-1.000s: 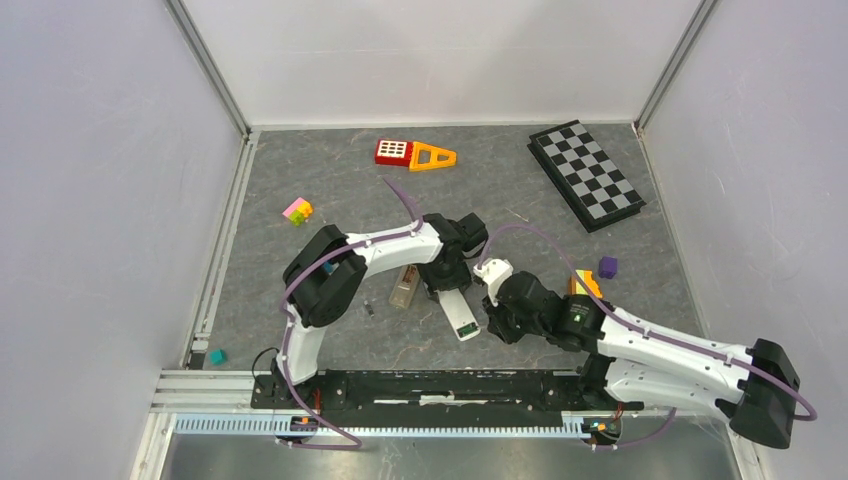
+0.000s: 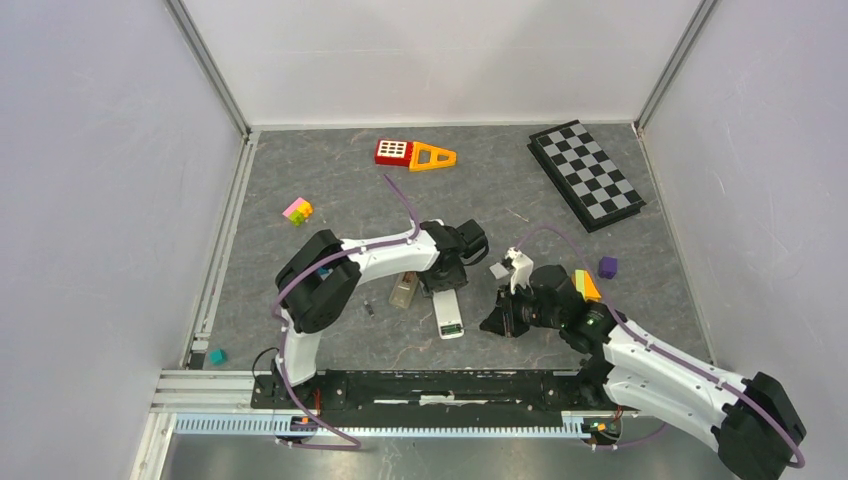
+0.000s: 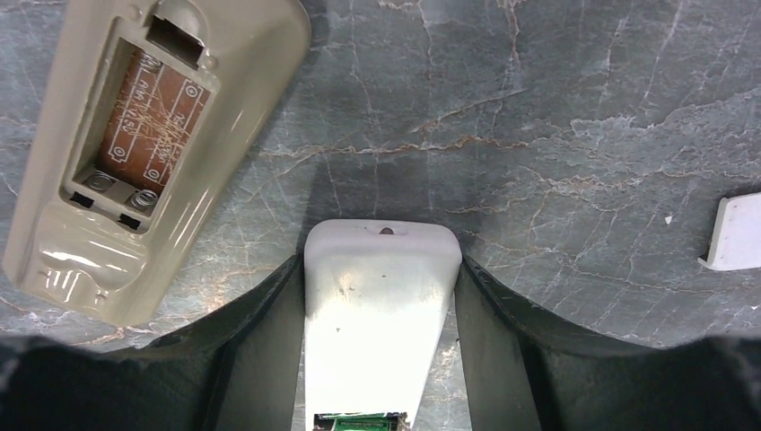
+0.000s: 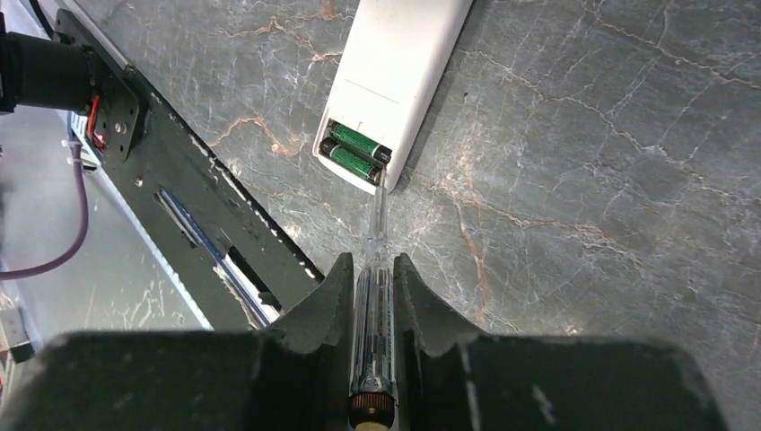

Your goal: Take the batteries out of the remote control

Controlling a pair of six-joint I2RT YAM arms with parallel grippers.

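Note:
A white remote control (image 2: 448,312) lies face down on the table, its battery bay uncovered. My left gripper is shut on the remote's far end, one finger on each side. Two green batteries (image 4: 354,151) sit side by side in the bay in the right wrist view. My right gripper is shut on a clear-shafted screwdriver (image 4: 374,323). Its thin tip reaches the corner of the bay, by the batteries' ends; whether it touches a battery I cannot tell.
A beige remote (image 3: 184,202) with an empty battery bay lies left of the white one. The white battery cover (image 3: 738,233) rests to the right. A chessboard (image 2: 587,175) and toy blocks (image 2: 298,210) are farther off.
The white remote's battery end has swung to the left in the top view, with my left gripper still around its other end. My right arm has shifted slightly, its gripper staying shut.

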